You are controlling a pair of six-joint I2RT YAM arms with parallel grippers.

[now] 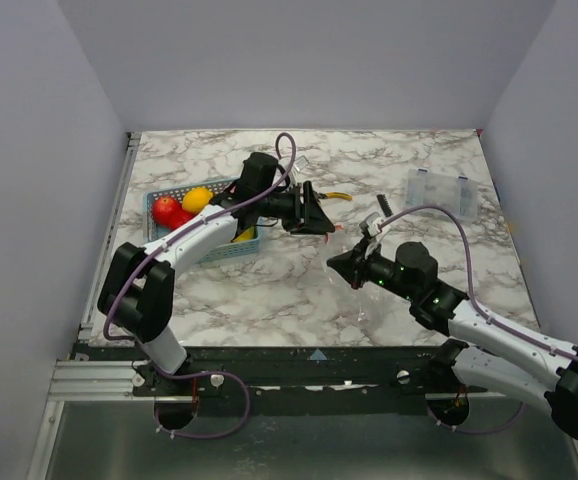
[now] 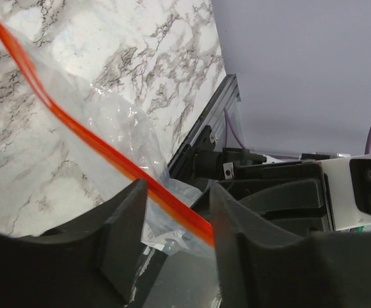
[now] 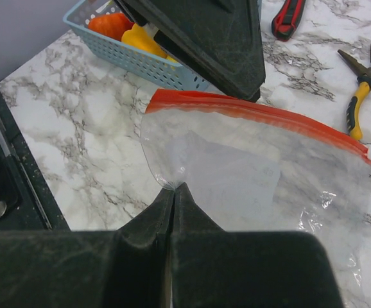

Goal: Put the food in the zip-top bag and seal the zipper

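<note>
The clear zip top bag point(image 3: 237, 173) with its orange-red zipper strip point(image 3: 262, 112) hangs between my grippers. No food shows inside it. My right gripper is shut on the film at one side, gathering it into a pinch below the strip. In the left wrist view, the zipper strip point(image 2: 105, 147) runs diagonally to my left gripper. Its fingers are parted, with the strip crossing the gap; firm contact cannot be made out. Colourful food, including a red tomato-like piece point(image 1: 166, 209) and a yellow piece point(image 1: 197, 199), lies in the blue basket point(image 1: 231, 247).
Pliers with yellow handles point(image 3: 359, 106) and a red-and-black tool point(image 3: 289, 19) lie on the marble table behind the bag. At the back right is a clear plastic box point(image 1: 441, 193). The front left of the table is bare.
</note>
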